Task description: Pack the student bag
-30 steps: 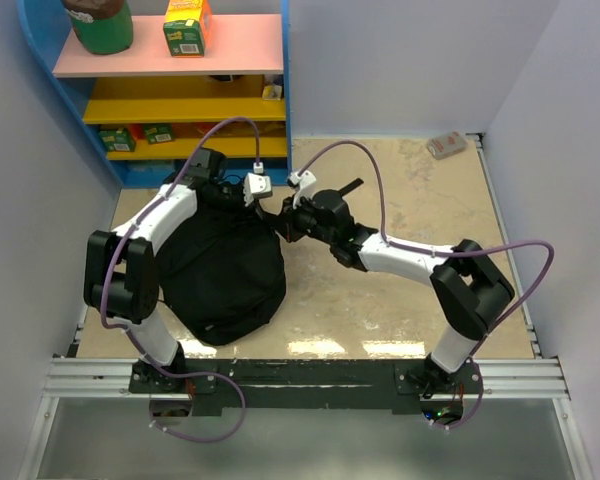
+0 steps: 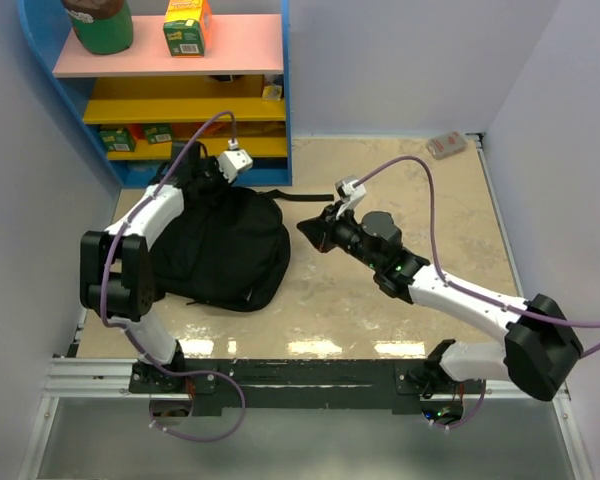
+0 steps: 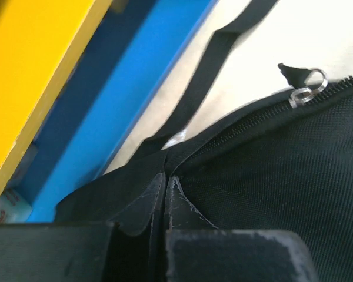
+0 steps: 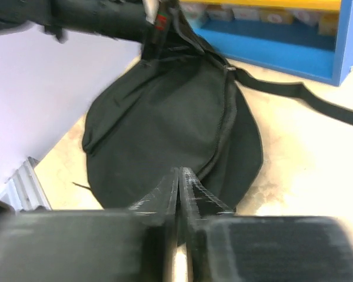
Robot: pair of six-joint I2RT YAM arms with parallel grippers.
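The black bag (image 2: 225,250) lies spread on the table at the left, in front of the shelf, its strap (image 2: 300,196) stretched to the right. My left gripper is shut at the bag's zipper edge, near a zipper pull (image 3: 306,94); whether fabric is between its tips is hard to tell. My right gripper is right of the bag, apart from it in the top view, its fingertips together with nothing seen between them; the lower part of that wrist view is blurred.
The blue shelf (image 2: 285,100) with pink and yellow boards holds boxes and a green container (image 2: 105,30). A small pale object (image 2: 447,145) with red markings lies at the back right. The right half of the table is mostly clear.
My right gripper has moved right, away from the bag. My left gripper has shifted left, and the bag's lower edge has risen toward the back, with more strap showing.
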